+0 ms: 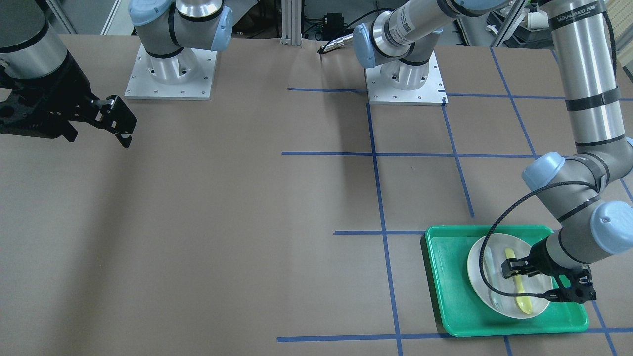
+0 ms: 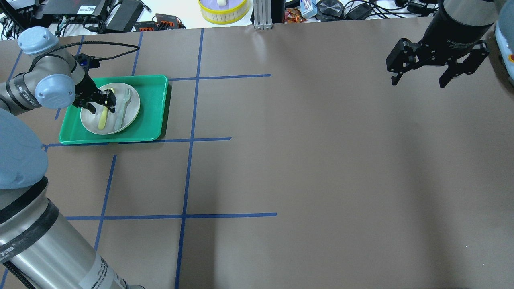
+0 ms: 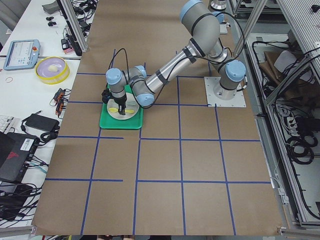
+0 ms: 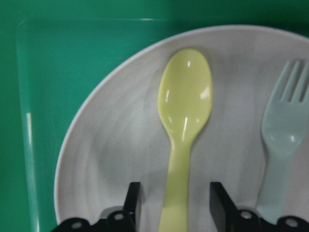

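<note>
A green tray holds a white plate with a yellow spoon and a pale blue-green fork lying on it. My gripper is over the plate, open, its two fingertips on either side of the spoon's handle with space to each; whether they touch the plate is not clear. In the front view the gripper's body hides part of the plate and cutlery.
A second arm's black gripper hangs over the other side of the table. The table between is bare apart from blue tape lines. Both arms' bases stand at the back.
</note>
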